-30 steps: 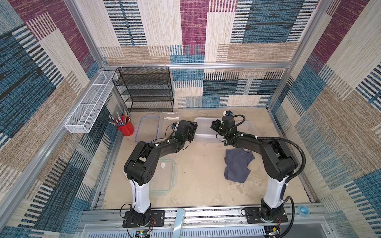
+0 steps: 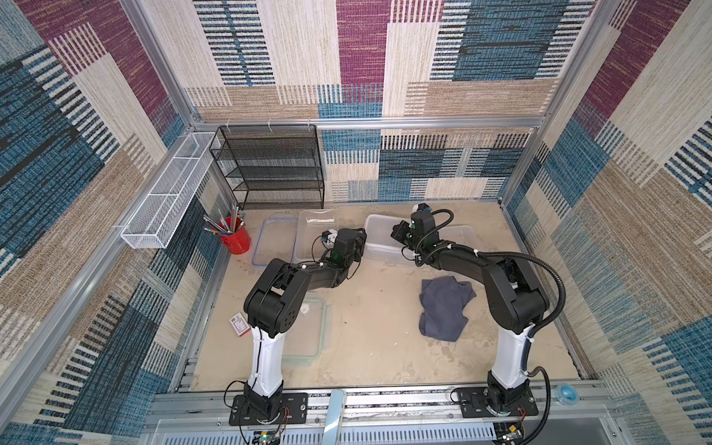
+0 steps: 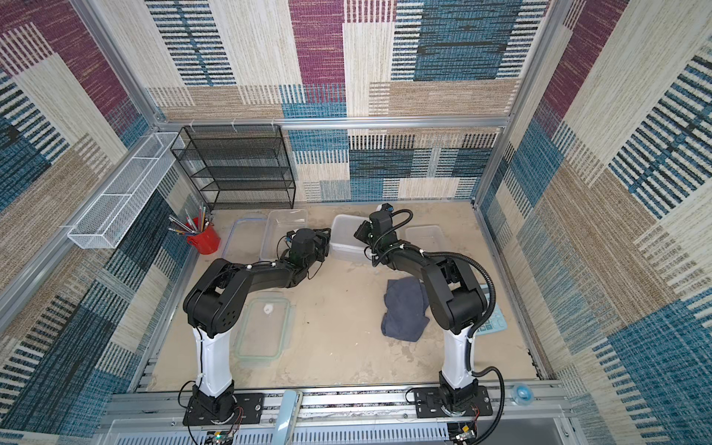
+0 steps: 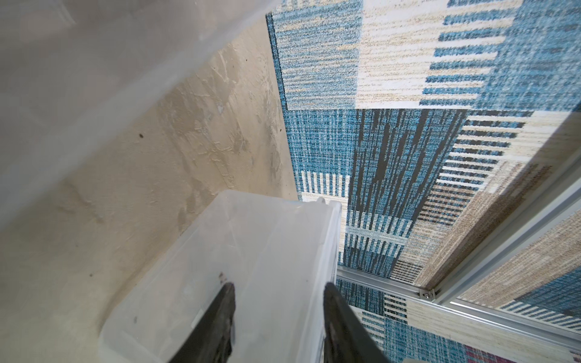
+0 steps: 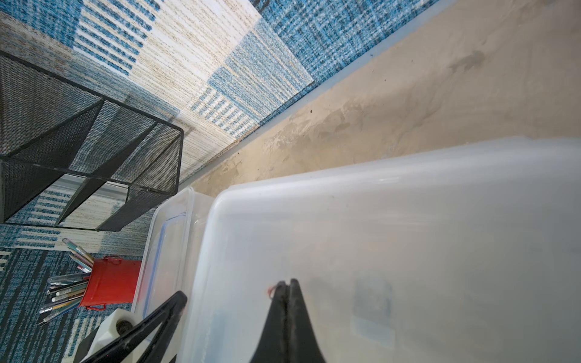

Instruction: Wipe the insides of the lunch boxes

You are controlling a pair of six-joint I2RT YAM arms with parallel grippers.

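Note:
Clear lunch boxes line the back: one (image 2: 378,233) between my grippers, another (image 2: 463,237) to the right, a blue-rimmed one (image 2: 274,241) to the left. My left gripper is part open beside the middle box, its two fingers around what looks like a translucent box wall; whether it touches is unclear. My right gripper is shut, nothing visible between its fingers, over the middle box's inside. A dark grey cloth (image 2: 445,307) lies crumpled at front right.
A red pen cup (image 2: 236,241), a black mesh rack (image 2: 267,167) and a green-rimmed box (image 3: 259,333) occupy the left side and back. The front middle of the table is clear.
Both arms have shifted slightly, my right gripper toward the back left; the middle box appears moved slightly backward. The cloth is unchanged.

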